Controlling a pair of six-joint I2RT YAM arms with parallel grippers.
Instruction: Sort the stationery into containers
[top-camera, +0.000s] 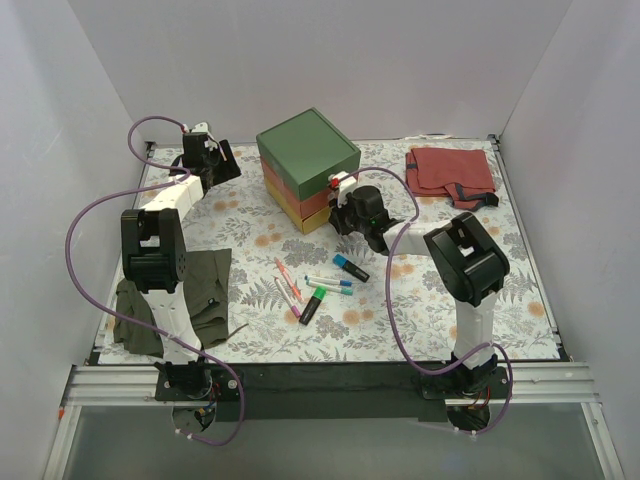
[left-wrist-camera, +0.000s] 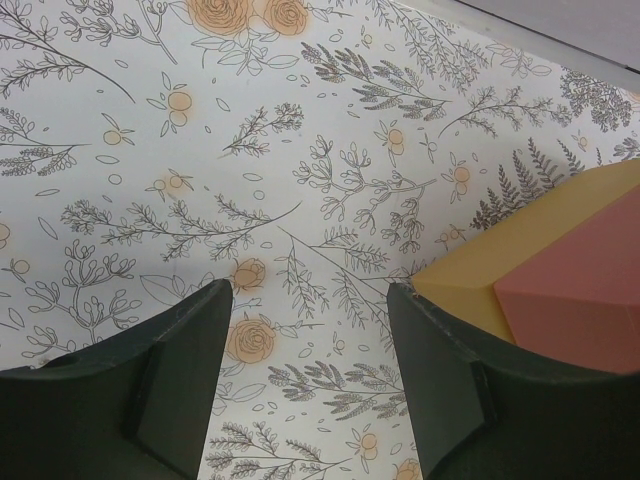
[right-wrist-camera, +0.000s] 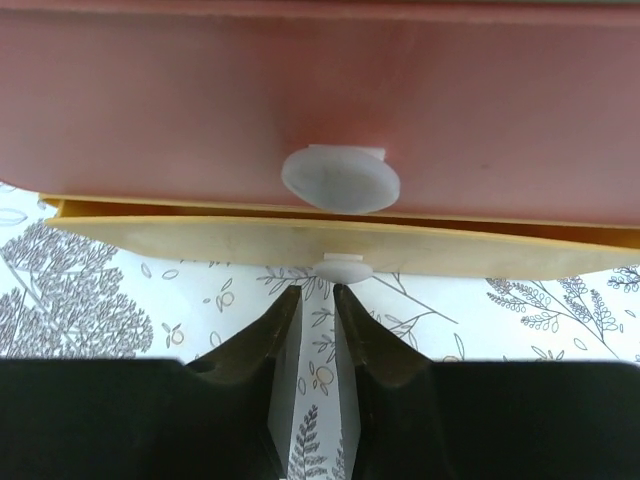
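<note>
A drawer cabinet with a green top (top-camera: 307, 150) stands at the back middle, above a red drawer (right-wrist-camera: 480, 120) and a yellow drawer (right-wrist-camera: 200, 237). My right gripper is in front of the yellow drawer, its fingers parted by a narrow gap. The yellow drawer's white knob (right-wrist-camera: 343, 268) appears just beyond the fingertips, not clearly between them. At the back left my left gripper is wide open over bare cloth. Markers (top-camera: 330, 285), highlighters (top-camera: 312, 306) and pinkish pens (top-camera: 288, 280) lie in the middle, a blue-capped one (top-camera: 351, 267) close by.
A red cloth case (top-camera: 450, 172) lies at the back right and a dark green cloth (top-camera: 205, 295) at the front left. Patterned cloth is clear at the front right. The red drawer's knob (right-wrist-camera: 340, 180) juts out above the yellow one.
</note>
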